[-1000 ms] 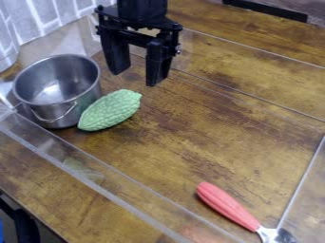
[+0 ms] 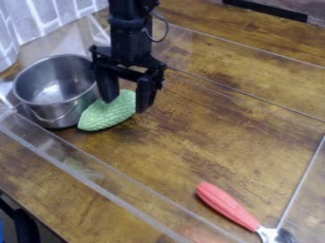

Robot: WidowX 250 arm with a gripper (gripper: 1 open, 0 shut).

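My black gripper (image 2: 127, 93) hangs over a green textured oblong object (image 2: 109, 116) that lies on the wooden table beside a metal pot (image 2: 51, 90). The fingers are apart, the left one close above the green object, near the pot's rim. Whether they touch it is unclear.
A red-handled utensil (image 2: 231, 204) lies at the lower right. The wooden table (image 2: 229, 95) is clear across the middle. A pale curtain hangs at the upper left.
The gripper has moved down and away from the viewer, closer to the green object, and looks smaller. The pot and green object appear unmoved.
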